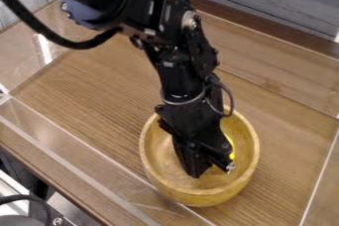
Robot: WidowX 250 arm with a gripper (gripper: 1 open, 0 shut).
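Observation:
The black gripper (199, 156) reaches down into a yellow bowl (172, 180) on the wooden table, its fingers low inside the bowl. A small bright yellow object, only partly visible behind the gripper at the bowl's right side, is too hidden to identify. The fingertips look close together; whether anything is between them is hidden.
The wooden table (79, 91) is clear to the left and behind the bowl. A pale wall or ledge runs along the back right. Dark cables lie at the lower left.

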